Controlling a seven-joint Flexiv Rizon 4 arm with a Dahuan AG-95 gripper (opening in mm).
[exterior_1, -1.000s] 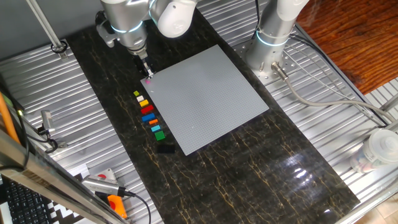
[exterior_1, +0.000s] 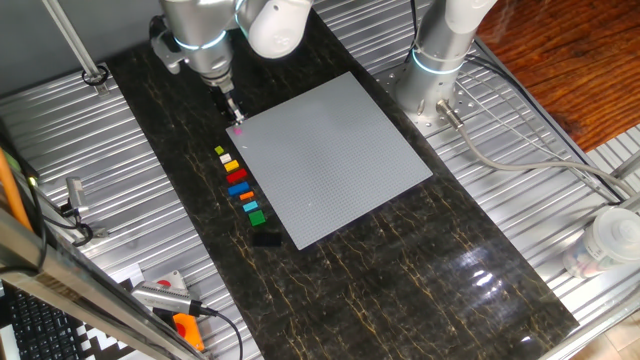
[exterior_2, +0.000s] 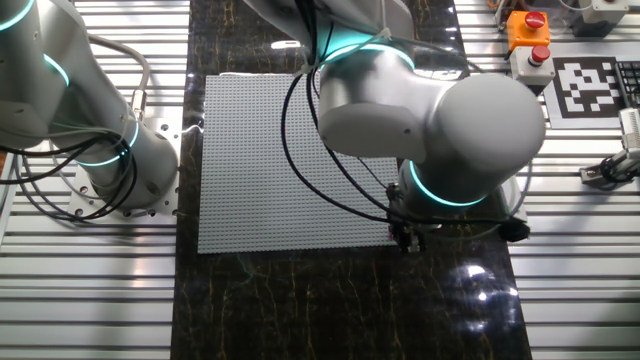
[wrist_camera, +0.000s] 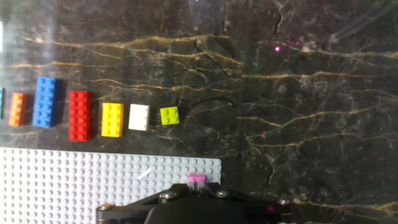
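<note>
A small pink brick (wrist_camera: 196, 178) is at the corner of the grey baseplate (wrist_camera: 81, 180) in the wrist view. My gripper is right at this brick, its fingertips close together and overlapping it from the lower edge of the view. Whether the fingers press on the brick or are merely beside or above it does not show clearly. From exterior view 1, the gripper (exterior_1: 238, 121) points down at the baseplate's far left corner, with a spot of pink under its tips. The arm covers most of that corner in exterior view 2.
Beside the baseplate lies a row of loose bricks: lime (wrist_camera: 169, 116), white (wrist_camera: 139, 117), yellow (wrist_camera: 112, 119), red (wrist_camera: 79, 116), blue (wrist_camera: 45, 102), orange (wrist_camera: 17, 109) and others. My own arm's base (exterior_1: 425, 85) stands past the opposite edge. The baseplate's middle is bare.
The arm and gripper have shifted very slightly left in exterior view 1, and the pink spot shows a little more plainly. The loose bricks and baseplate have not moved.
</note>
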